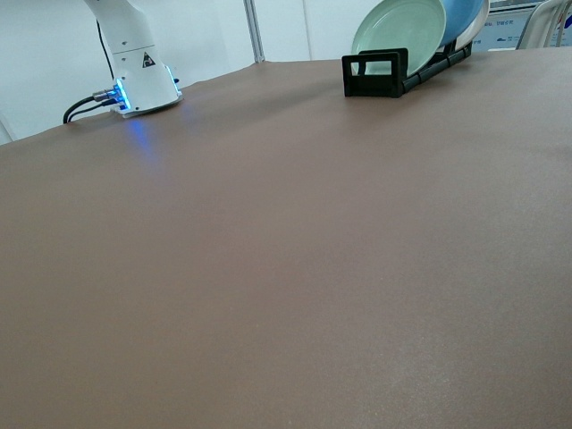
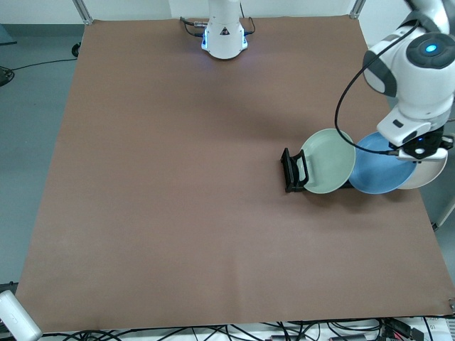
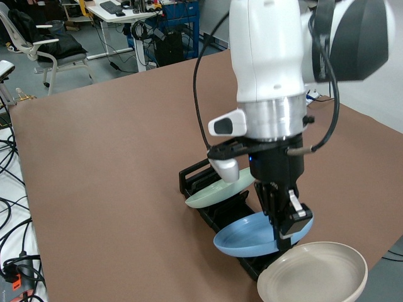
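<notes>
A black dish rack [image 2: 291, 170] holds a pale green plate [image 2: 327, 163], a blue plate [image 2: 377, 170] and a cream plate [image 2: 426, 174]. In the right view my gripper [image 3: 283, 231] points down at the blue plate [image 3: 245, 239], its fingertips at that plate, between the green plate [image 3: 214, 192] and the cream plate [image 3: 312, 277]. Whether it is shut on the rim is unclear. In the top view the plates stand in the rack [image 1: 375, 85] and my gripper is out of sight.
The brown table [image 2: 213, 199] is clear left of and in front of the rack. My own arm's base [image 2: 224, 39] stands at the back, with cables. Cables run along the near edge.
</notes>
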